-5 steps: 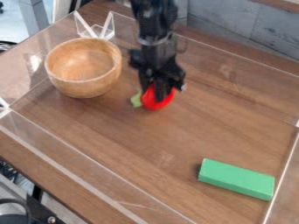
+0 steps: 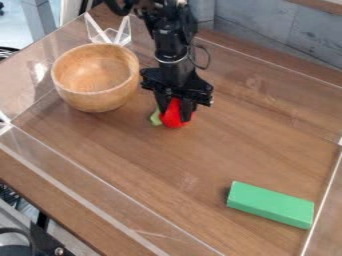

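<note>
The black gripper (image 2: 178,100) is lowered over a red round object (image 2: 174,118) with a small light-green part (image 2: 156,119) at its left, on the wooden table. The fingers are around the red object's top and partly hide it; whether they grip it is unclear. A wooden bowl (image 2: 94,82) stands to the left of the gripper.
A long green block (image 2: 270,205) lies at the front right. A white wire-like item (image 2: 110,30) is behind the bowl. The right of the table is clear except for the green block, with a wall at the back.
The gripper has shifted slightly down and left over the red object, and less of the red shows now.
</note>
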